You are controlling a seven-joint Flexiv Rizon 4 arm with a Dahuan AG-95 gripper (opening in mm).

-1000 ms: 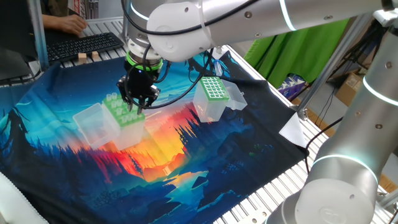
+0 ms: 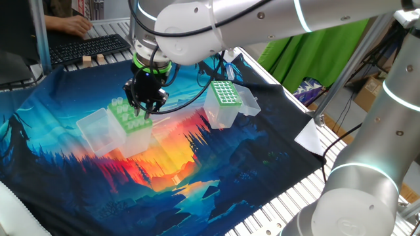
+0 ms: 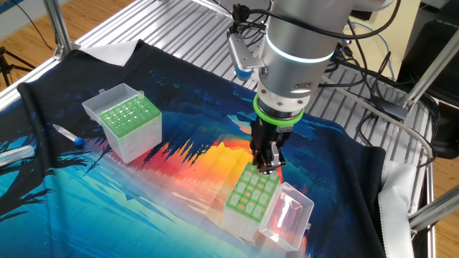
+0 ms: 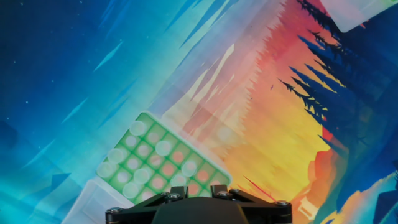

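Observation:
A clear box with a green grid rack (image 2: 132,122) has its lid open to one side. Several translucent round-topped pieces (image 4: 163,148) occupy some of its cells in the wrist view, while other cells look empty and reddish. Right at the edge of this rack hangs my black gripper (image 3: 268,170), pointing down. Its two fingertips stand apart in the wrist view, with nothing visible between them; the gripper overlaps the rack's near corner there. Whether the tips touch the rack is unclear. A second clear box with a green rack (image 3: 130,116) stands apart, its lid open too; its cells look empty.
A small clear tube with a blue cap and another clear, long item (image 3: 16,155) lie on the printed cloth near the second box. Between the boxes the cloth (image 3: 193,168) is clear. A keyboard (image 2: 90,48) and a person's hand (image 2: 77,25) are at the far edge.

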